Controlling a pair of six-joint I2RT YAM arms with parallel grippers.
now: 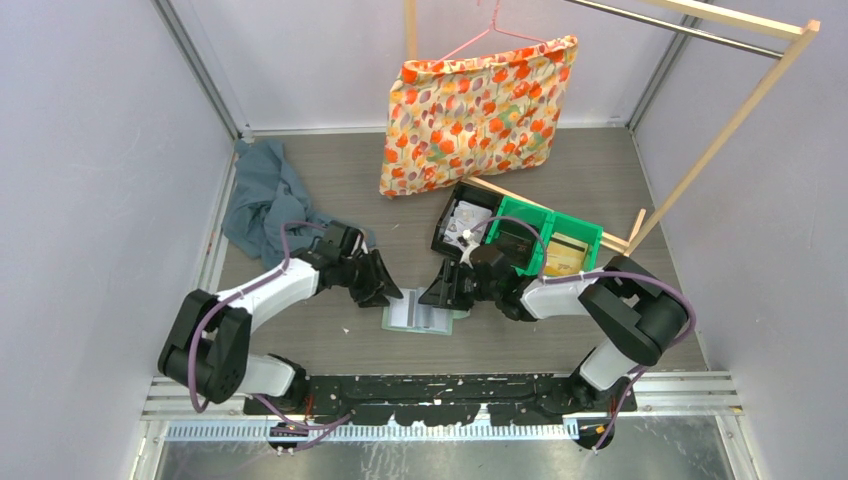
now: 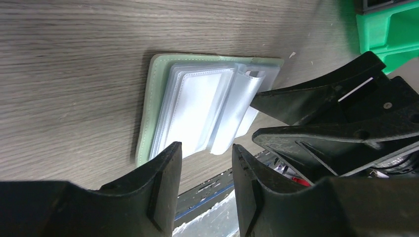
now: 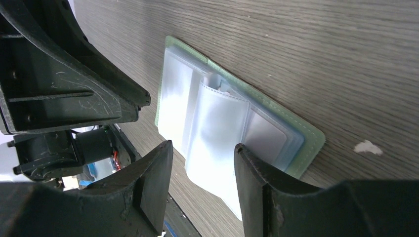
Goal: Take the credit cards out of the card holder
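Observation:
The card holder (image 1: 418,315) lies open on the table, a pale green-edged cover with translucent white sleeves; in the right wrist view a middle sleeve (image 3: 212,138) stands slightly raised. Whether cards are inside I cannot tell. My left gripper is part open above the holder's left side, nothing between its fingers. My right gripper is open over the holder's right part, its fingertips above the sleeves, nothing seen held.
Behind the right arm are a black bin (image 1: 468,215) and green bins (image 1: 578,225). A blue cloth (image 1: 262,200) lies at the back left; a flowered fabric (image 1: 475,120) hangs at the back. Bare table surrounds the holder.

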